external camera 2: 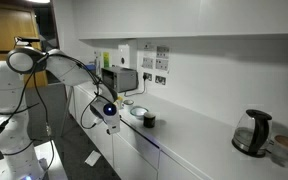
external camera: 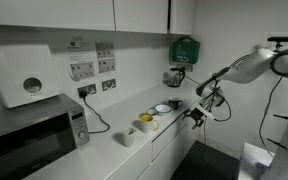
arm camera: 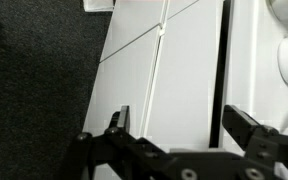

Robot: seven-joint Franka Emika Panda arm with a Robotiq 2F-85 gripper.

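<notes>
In the wrist view my gripper is open, its dark fingers (arm camera: 112, 142) wide apart with nothing between them. White cabinet fronts (arm camera: 134, 85) fill the view beyond the fingers. Exterior view 1 has the gripper (external camera: 197, 121) small, in front of the cabinets near the far end of the counter. From the other side, the arm (external camera 2: 109, 108) reaches in from the left and hangs by the counter's front edge. Fine detail at the fingertips is too small to make out in the exterior views.
The counter (external camera: 112, 150) holds a yellow-and-white pot (external camera: 149, 123), a white container (external camera: 129, 137), a pale round dish (external camera: 163, 108) and a microwave (external camera: 34, 130). A dark pot (external camera 2: 149, 121) stands near the arm; a kettle (external camera 2: 252, 132) is farther right. Dark floor (arm camera: 39, 80) lies below, with a small pale object on it.
</notes>
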